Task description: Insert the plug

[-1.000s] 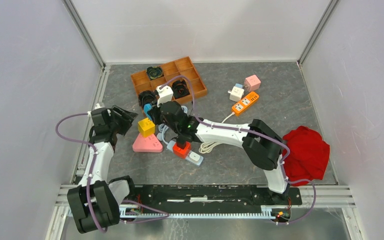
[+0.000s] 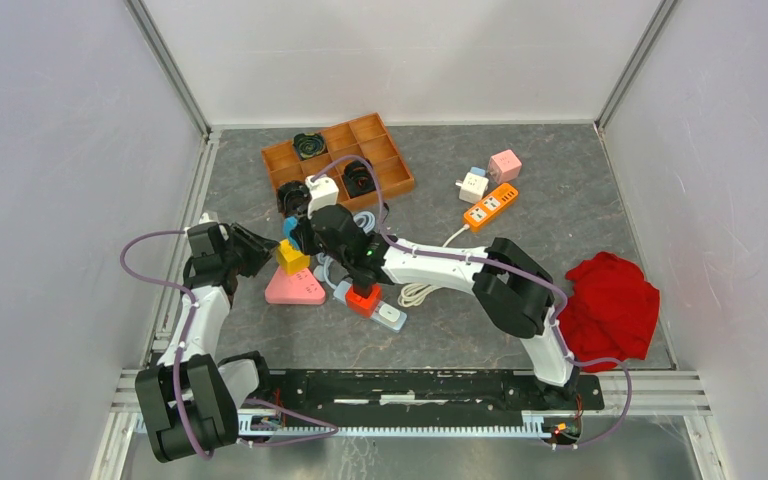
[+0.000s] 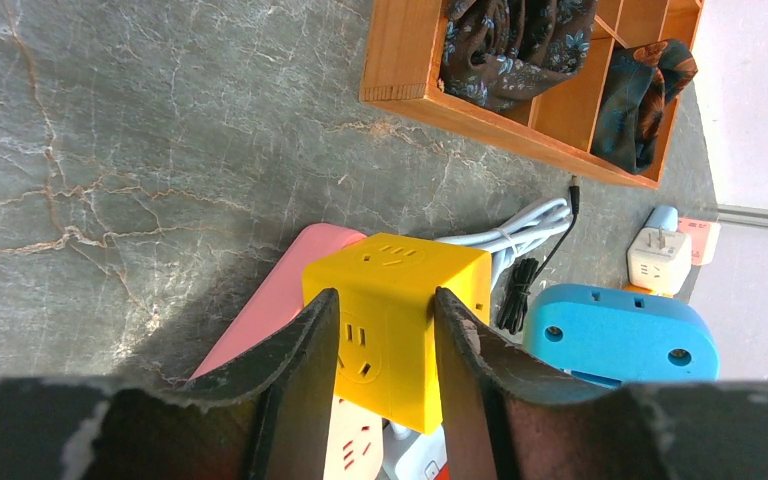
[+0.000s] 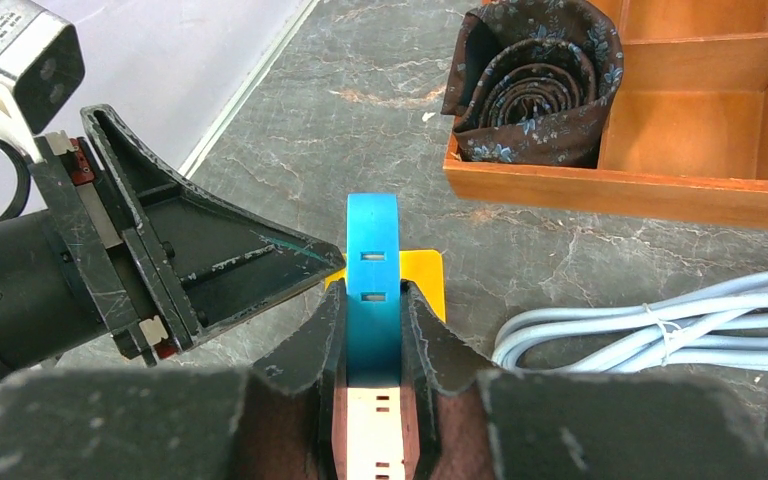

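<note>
My right gripper is shut on a blue plug adapter, seen also in the left wrist view (image 3: 620,330), over the right side of the yellow cube socket (image 3: 380,280). The cube sits by a pink triangular power strip (image 2: 295,292). My left gripper stands open just left of the cube in the top view, its fingertips apart in front of the cube in its wrist view, nothing seen held between them. Whether the adapter touches the cube is unclear.
A wooden compartment box (image 2: 380,150) with dark rolled cloths lies behind. Coiled cables (image 4: 650,320), a red-and-grey adapter strip (image 2: 365,305), an orange strip (image 2: 490,208) and a red cloth (image 2: 610,310) are on the table. The left wall is close beside the left arm.
The right gripper has moved slightly down and left in the top view with the blue adapter, toward the cube. The left gripper has moved slightly toward the front and right.
</note>
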